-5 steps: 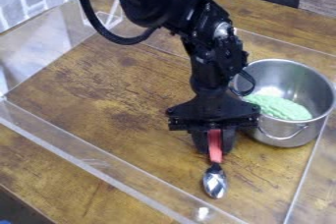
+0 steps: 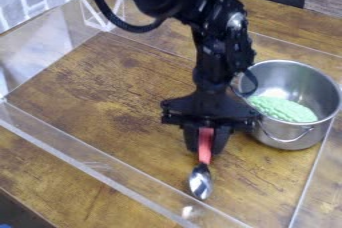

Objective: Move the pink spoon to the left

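The pink-handled spoon [image 2: 205, 148] points toward the front of the table, its metal bowl [image 2: 199, 183] nearest the camera. My black gripper [image 2: 206, 132] comes down from above and is shut on the pink handle. The far end of the handle is hidden under the gripper. Whether the spoon touches the tabletop or hangs just above it is hard to tell.
Close on the right of my gripper stands a steel bowl [image 2: 322, 84] with a pale green thing [image 2: 283, 110] in it. The wooden tabletop [image 2: 94, 107] is bare to the left. A clear wall [image 2: 94, 162] runs along the front left.
My gripper and the spoon have shifted a little to the left. The spoon's bowl end has also come slightly higher in the view. The steel bowl has not moved.
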